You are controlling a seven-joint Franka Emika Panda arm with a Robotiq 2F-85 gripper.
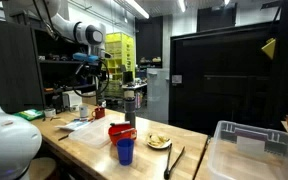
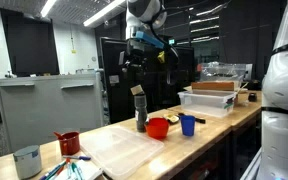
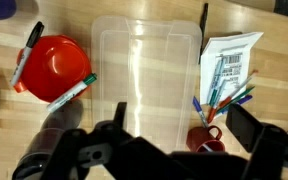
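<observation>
In the wrist view my gripper is open, its dark fingers wide apart above the clear tray (image 3: 144, 75), with nothing held between them. A red bowl (image 3: 46, 62) sits left of the tray. Across its rim lie a black-and-white marker (image 3: 29, 52) and a green-capped marker (image 3: 72, 92). To the tray's right, several pens and markers (image 3: 224, 80) rest on a white printed paper (image 3: 216, 50). Beside them stands a red mug (image 3: 204, 139), partly covered by the gripper. Exterior view 1 shows the gripper (image 1: 92, 73) high above the table.
A dark cylinder (image 3: 46, 143) stands near the bowl. The blue cup (image 1: 125, 151) is close to the table's front edge, with a plate of food (image 1: 158, 141) further right. A large clear bin (image 1: 252, 150) occupies the right side. The tray's surface is bare.
</observation>
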